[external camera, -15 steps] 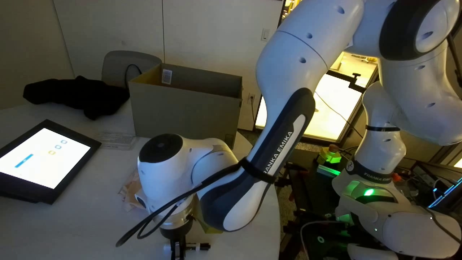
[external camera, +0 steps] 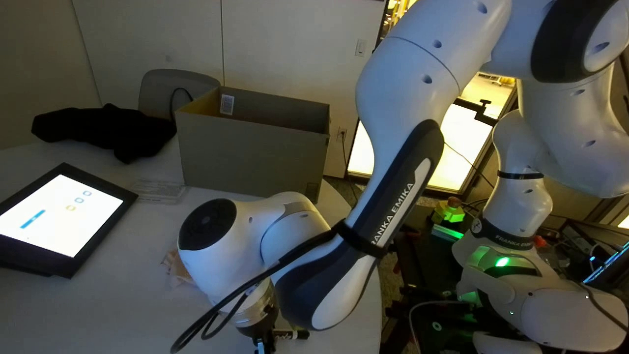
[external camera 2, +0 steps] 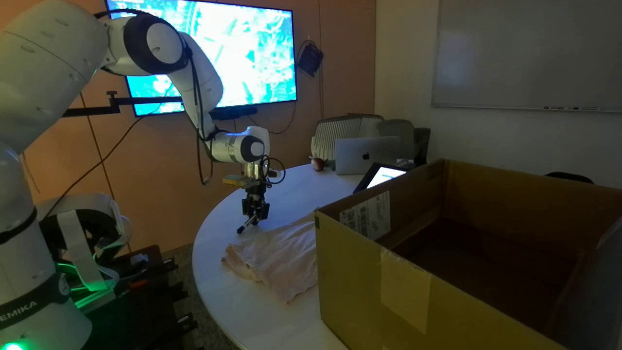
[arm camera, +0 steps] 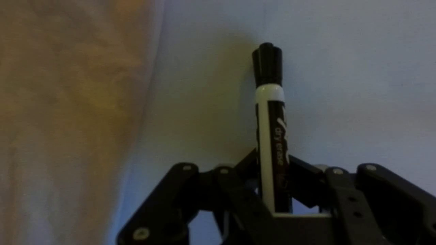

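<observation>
A black-and-white dry-erase marker [arm camera: 271, 134] sits between my fingers in the wrist view, black cap pointing away. My gripper is shut, but not on it. Exterior view 2 has the gripper [external camera 2: 255, 218] pointing down just over the round white table, the marker [external camera 2: 247, 225] jutting out and slanting towards the table; whether it touches the surface I cannot tell. In exterior view 1 the marker [external camera: 292, 334] pokes out right of the fingers, whose tips are cut off by the lower edge. A crumpled peach cloth [external camera 2: 277, 256] lies beside the gripper.
A large open cardboard box [external camera 2: 373, 280] stands on the table beyond the cloth. Elsewhere on the table are a lit tablet [external camera: 62, 215], a dark garment [external camera: 106, 130], a laptop [external camera 2: 367, 155] and a reddish round object [external camera 2: 318, 164]. Bare table surrounds the gripper's far side.
In exterior view 1 the gripper has shifted right and slightly lower, and the marker has shifted right along with it. The box and tablet stand where they were.
</observation>
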